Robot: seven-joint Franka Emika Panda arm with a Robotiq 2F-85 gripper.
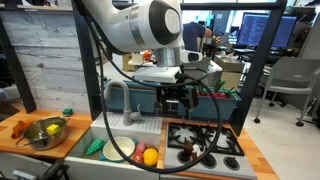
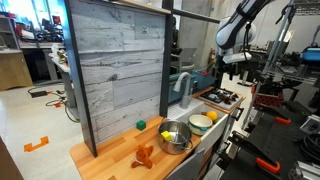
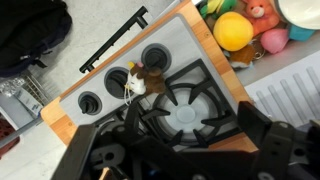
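Note:
My gripper is open above the stove, its dark fingers wide apart with nothing between them. Beneath it in the wrist view lies the black grate and round burner of the stove (image 3: 186, 115). A small brown and white plush-like toy (image 3: 147, 82) rests on the stove between the knobs and the burners. In the first exterior view the gripper (image 1: 180, 97) hangs over the back of the stovetop (image 1: 205, 150), clear of its surface.
The sink beside the stove holds an orange ball (image 3: 232, 31), a yellow item, a red toy and a pale bowl (image 1: 119, 148). A metal pot (image 2: 176, 137) stands on the wooden counter, with an orange-brown toy (image 2: 144, 156) near it. A faucet (image 1: 121, 95) rises behind the sink.

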